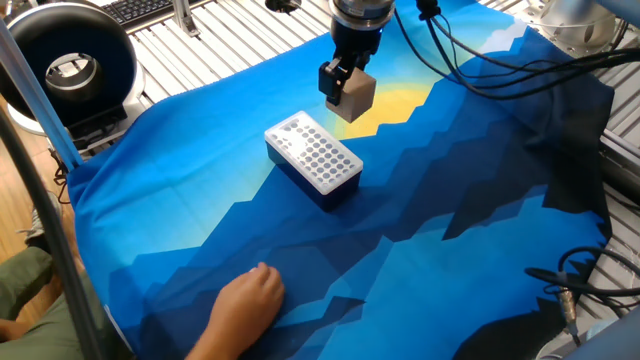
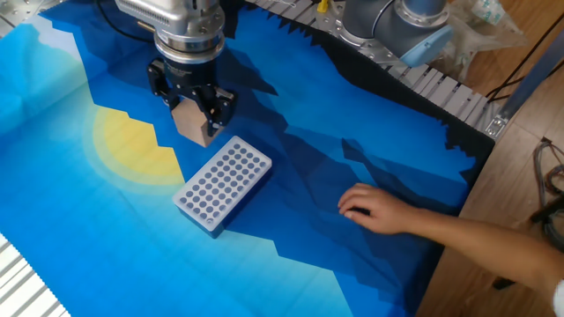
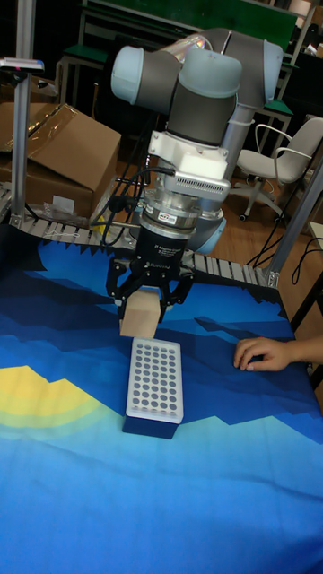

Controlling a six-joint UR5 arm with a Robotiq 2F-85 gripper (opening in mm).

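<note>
A tan block (image 1: pixel 356 95) is held in my gripper (image 2: pixel 196 113), which is shut on it with one finger on either side. Block and gripper hang in the air above the cloth, close to the box. Under and beside them stands a dark blue box with a white perforated lid (image 1: pixel 315 152), resting on the blue patterned cloth. In the third exterior view the block (image 3: pixel 141 314) appears just behind the far end of the box (image 3: pixel 153 381). The block's faces between the fingers are partly hidden.
A person's hand (image 2: pixel 374 209) rests on the cloth (image 2: pixel 291 291), apart from box and gripper. Cables (image 1: pixel 500 75) trail from the arm in the first view. Much of the cloth around the box is clear.
</note>
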